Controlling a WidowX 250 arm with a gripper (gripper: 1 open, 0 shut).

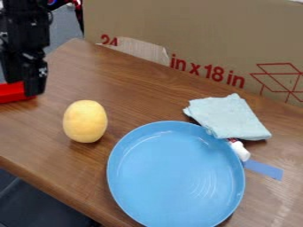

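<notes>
My black gripper [24, 75] is at the upper left, low over a red block [12, 92] at the table's left edge, which it partly hides. The gripper is open; whether the block lies between its fingers is hard to tell. A yellow oval object [85, 121] stands to its right and nearer the front. A blue plate [175, 175] lies at the lower right.
A pale blue cloth [225, 116] lies behind the plate, with a white tube [242, 151] and a strip of blue tape [267, 170] beside it. A cardboard box [201, 35] backs the table. The table's centre [142, 97] is clear.
</notes>
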